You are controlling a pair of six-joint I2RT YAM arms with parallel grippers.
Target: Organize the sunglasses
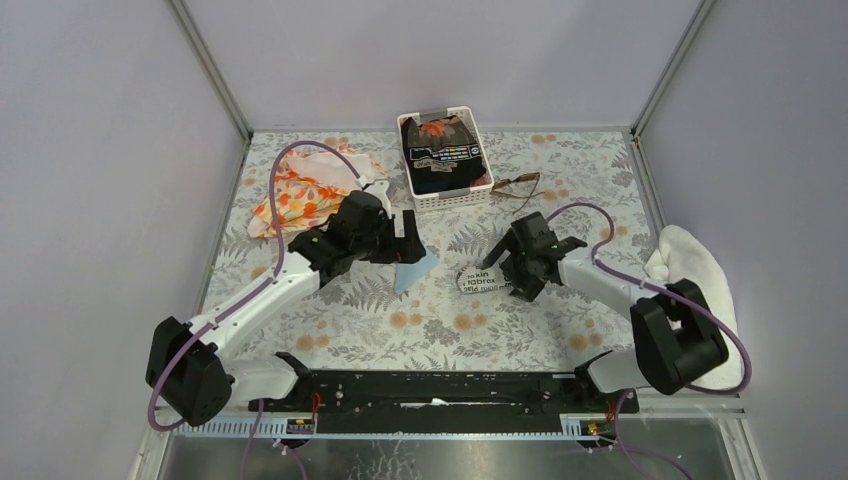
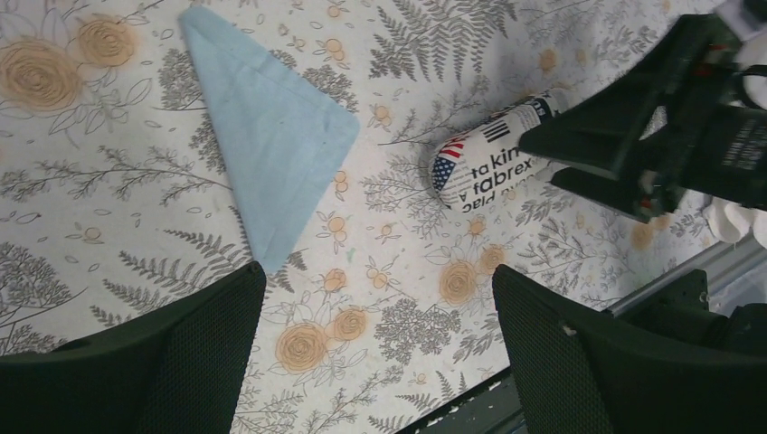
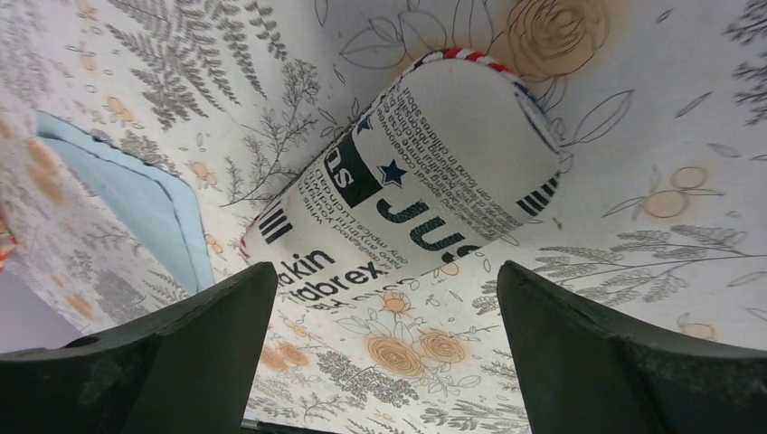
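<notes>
Brown sunglasses (image 1: 518, 186) lie on the patterned cloth, just right of the white basket. A rounded case printed with black lettering (image 3: 398, 194) rests on its side near the middle of the table. Over its right end is my right gripper (image 1: 509, 268), open, its fingers (image 3: 579, 353) apart and the case not clasped between them. Left of the case, my left gripper (image 1: 398, 243) hangs open and empty above the table. The light-blue folded cloth (image 2: 271, 136) lies flat between the arms, partly behind the left gripper in the top view.
At the back, the white basket (image 1: 452, 200) holds a dark folded garment (image 1: 440, 150). An orange-flowered cloth (image 1: 300, 190) is heaped at the back left, and a white towel (image 1: 690, 265) lies at the right edge. The front of the table is clear.
</notes>
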